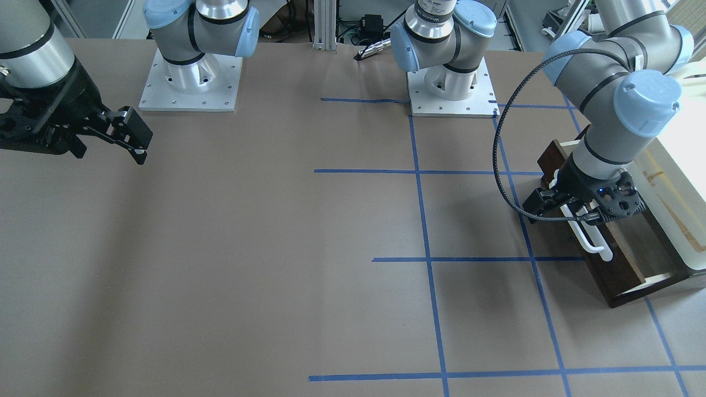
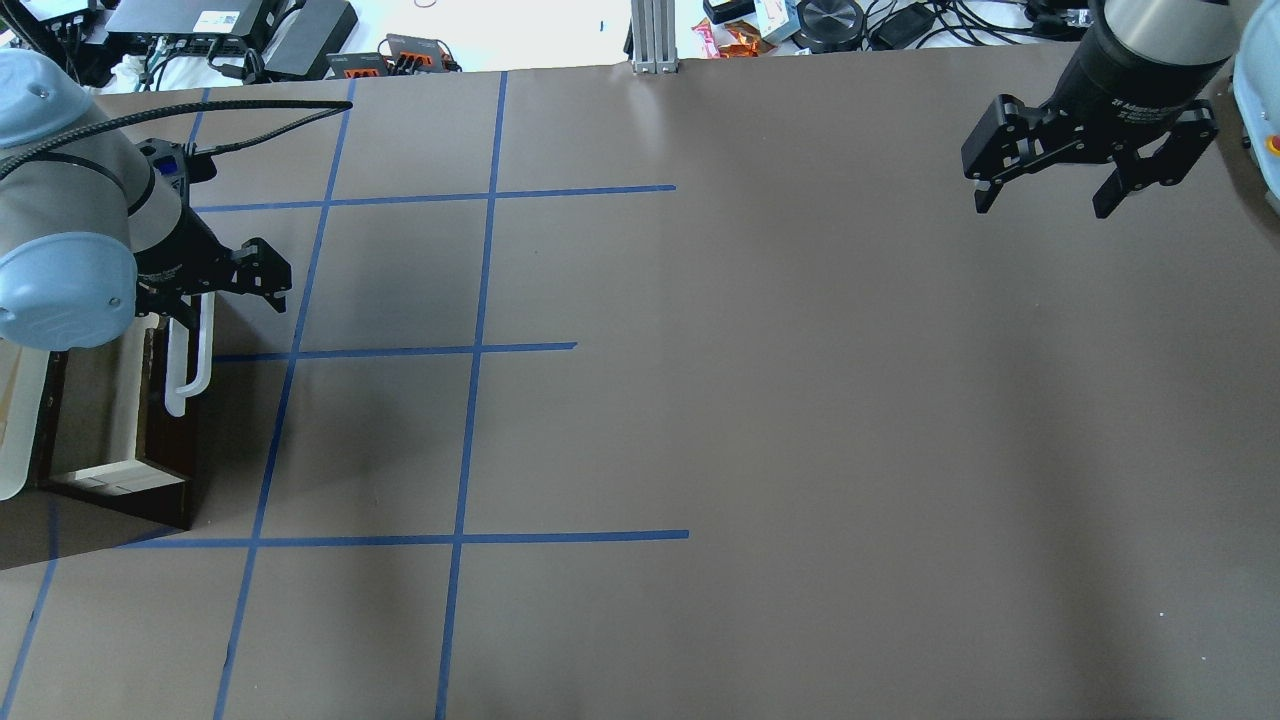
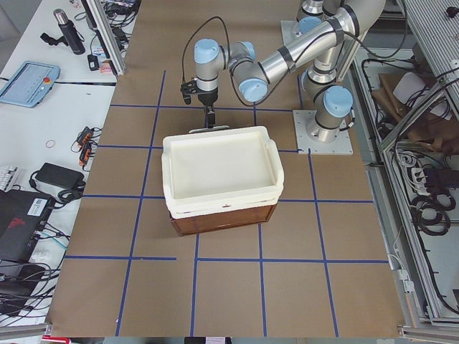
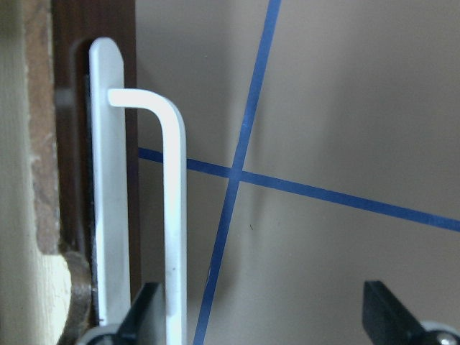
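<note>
A dark wooden box [image 1: 613, 278] with a white handle on its front stands at the right of the front view, a cream lid or tray [image 3: 221, 172] over it. My gripper is low at that front, right over the white handle [image 4: 175, 208]; in the left wrist view its two fingers stand wide apart at the lower edge, the left one at the handle bar. Whether it touches the bar I cannot tell. Nothing shows held between them.
Another arm's black gripper [image 2: 1044, 192] hangs at the top right of the top view, well apart. The two arms' bases stand along the back in the front view. The taped table [image 2: 720, 420] is clear in the middle.
</note>
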